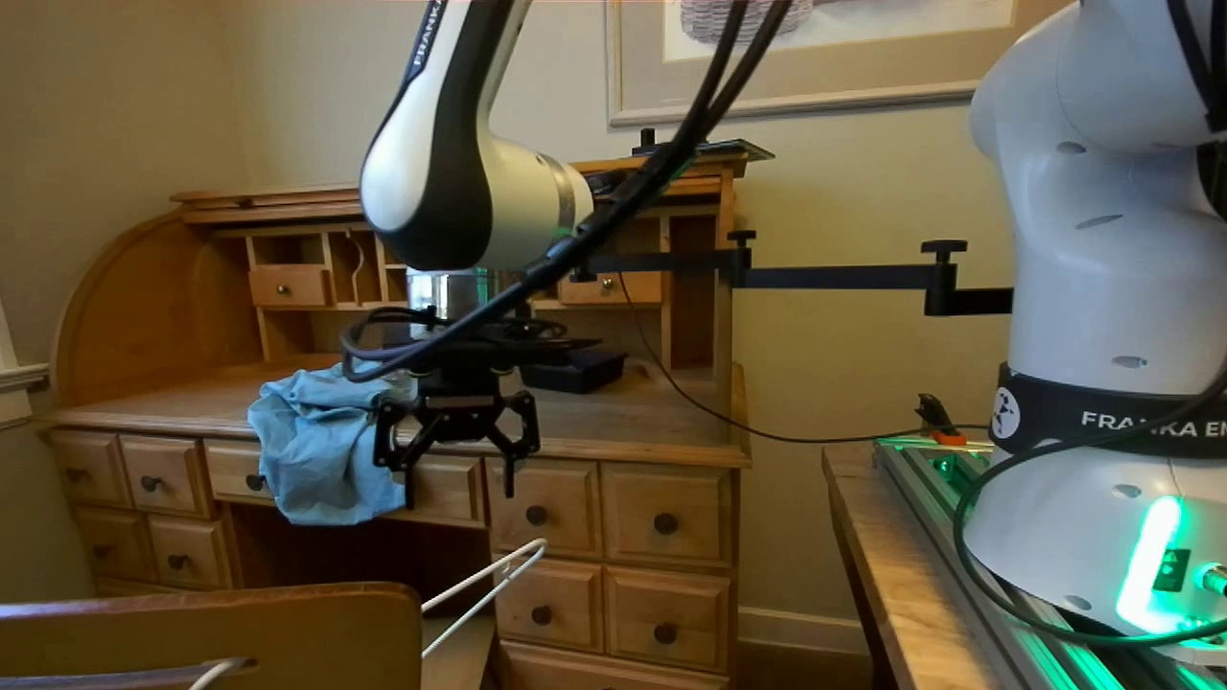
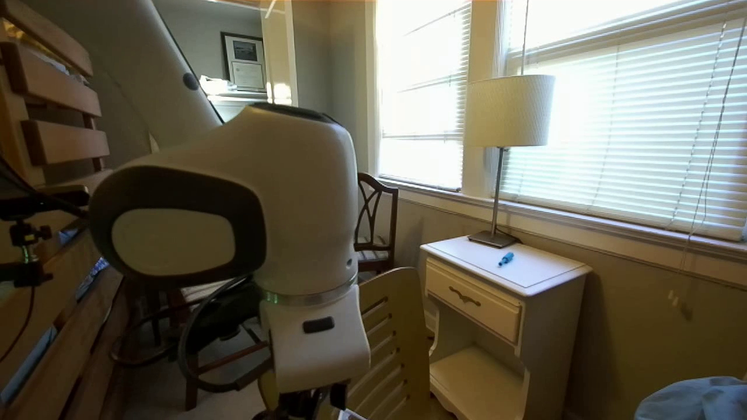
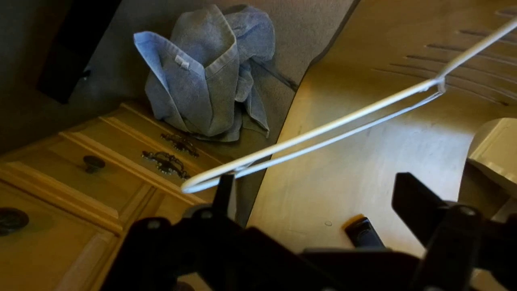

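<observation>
My gripper (image 1: pixel 459 481) hangs open and pointing down in front of the desk, with clear space between its fingers. A blue cloth (image 1: pixel 328 443) drapes over the desk's front edge, just left of and partly behind the gripper. A thin white hanger-like frame (image 1: pixel 495 583) sticks up below it by the wooden chair. In the wrist view the white frame (image 3: pixel 329 126) runs diagonally, its rounded end close to the left finger (image 3: pixel 223 196) in the picture; whether they touch I cannot tell. The wrist view also shows a grey-blue cloth (image 3: pixel 208 82) with a small white tag.
The roll-top desk (image 1: pixel 644 443) has several drawers. The wooden chair (image 1: pixel 207 632) stands in front; a dark, orange-ended object (image 3: pixel 363 233) lies on its seat. In exterior view 2 a white nightstand (image 2: pixel 553 269) bears a lamp (image 2: pixel 515 112) and a blue marker-like item (image 2: pixel 506 259).
</observation>
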